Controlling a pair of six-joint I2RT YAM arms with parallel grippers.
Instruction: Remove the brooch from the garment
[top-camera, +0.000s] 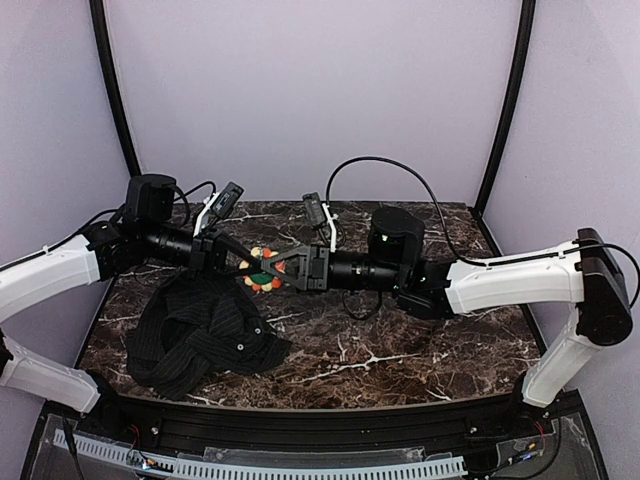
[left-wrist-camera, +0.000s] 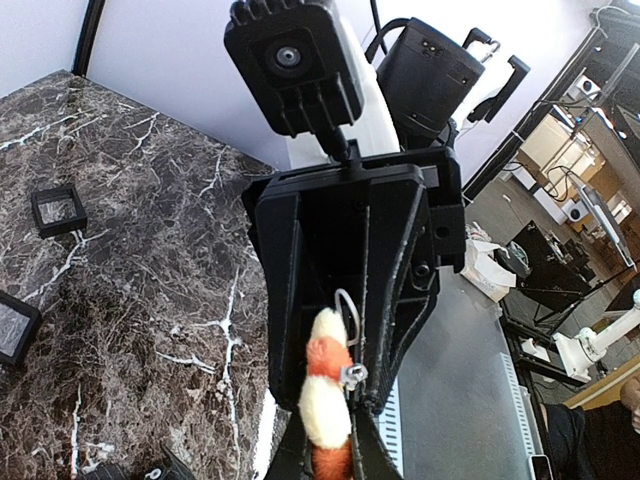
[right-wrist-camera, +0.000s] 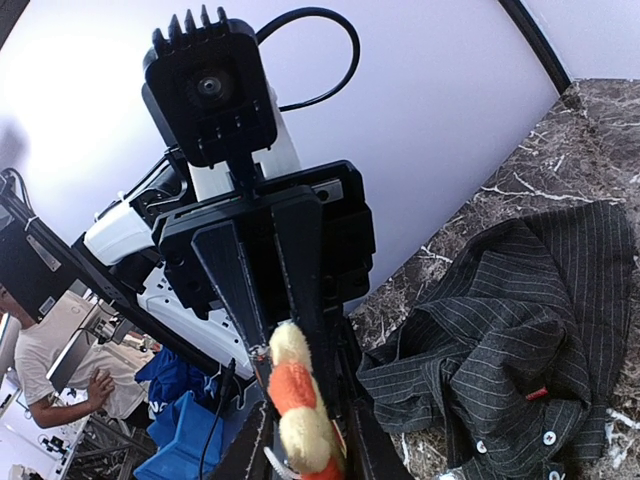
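Note:
A fuzzy flower brooch (top-camera: 262, 279) with orange and cream petals and a green middle is held in the air between both grippers; edge-on, it shows a metal pin (left-wrist-camera: 353, 376). My left gripper (top-camera: 252, 262) and my right gripper (top-camera: 282, 264) meet from opposite sides, each shut on the brooch. The dark pinstriped garment (top-camera: 200, 340) lies crumpled on the marble table at the left, below and apart from the brooch, with white buttons (right-wrist-camera: 549, 438).
The marble table (top-camera: 400, 360) is clear at front right and back. Two small black square frames (left-wrist-camera: 58, 206) lie on it in the left wrist view. White walls stand around the back and sides.

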